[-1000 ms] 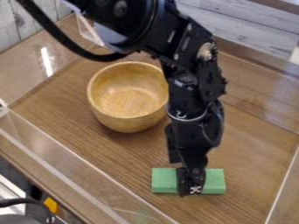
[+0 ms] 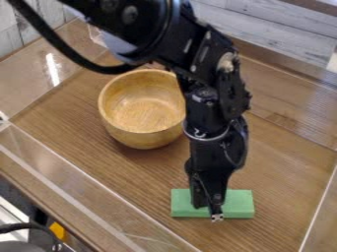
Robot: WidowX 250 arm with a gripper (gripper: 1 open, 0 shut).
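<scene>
A flat green block (image 2: 237, 204) lies on the wooden table near its front edge. My black gripper (image 2: 211, 205) is down on the middle of the block, fingertips over it and hiding part of it. The fingers look close together; whether anything is between them is hidden.
A wooden bowl (image 2: 132, 108) sits behind and left of the arm. Bare table (image 2: 283, 148) lies to the right. Clear panels run along the front left and right edges, and a pale plank wall stands at the back.
The gripper has shifted slightly and its fingertips appear narrower than before. The block and bowl stay where they were.
</scene>
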